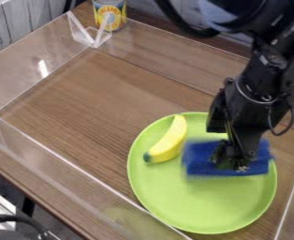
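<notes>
My black gripper [237, 141] points down over the right part of a green plate [187, 202]. A blue object [210, 164], perhaps a sponge or block, lies on the plate around and beneath the fingertips, partly hidden by them. A yellow banana [165, 143] sits on the plate's left side, just left of the blue object. The fingertips are dark and overlap, so their grip on the blue object is unclear.
A can [110, 14] stands at the back left. The wooden tray floor [75, 108] left of the plate is clear, bounded by transparent walls.
</notes>
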